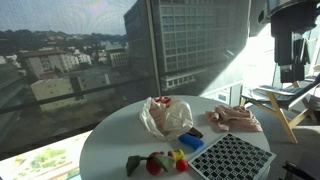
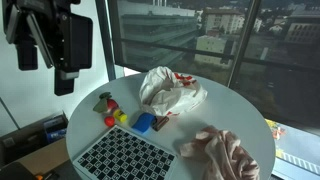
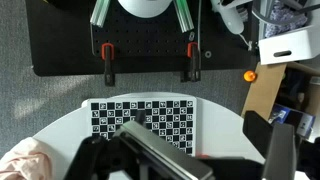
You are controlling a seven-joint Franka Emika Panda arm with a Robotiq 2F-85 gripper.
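Observation:
My gripper [image 2: 47,68] hangs high over the left side of the round white table in exterior view 2. Its two dark fingers stand apart, open, and I see nothing between them. Exterior view 1 shows the gripper [image 1: 293,72] at the upper right, well above the table. A white plastic bag with red print [image 1: 167,117] lies crumpled towards the back. Beside it are a blue object [image 2: 144,122], red [image 1: 153,166] and yellow [image 2: 121,117] toy-like pieces and a dark green one [image 2: 102,102]. A pinkish cloth [image 1: 233,118] lies in a heap.
A black-and-white checkerboard [image 1: 232,158] lies flat by the table's edge; in the wrist view the board [image 3: 150,120] is partly covered by my gripper. Bare tabletop shows around the objects. Beyond stand windows and a folding chair [image 1: 285,105].

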